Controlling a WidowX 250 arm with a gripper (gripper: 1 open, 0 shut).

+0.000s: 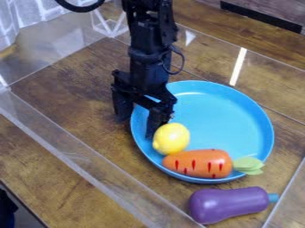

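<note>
My black gripper (142,111) hangs over the left side of a blue plate (226,120), its fingers spread open and lowered beside a yellow lemon-like piece (173,139), just to its upper left. Whether the fingers touch the yellow piece is unclear. An orange carrot (197,163) with a pale green top lies on the front of the plate, right below the yellow piece. A purple eggplant (226,204) lies outside the plate at the front right.
The wooden table (66,98) is bare to the left and behind the plate. Clear strips or edges run diagonally along the lower left, upper left and right side.
</note>
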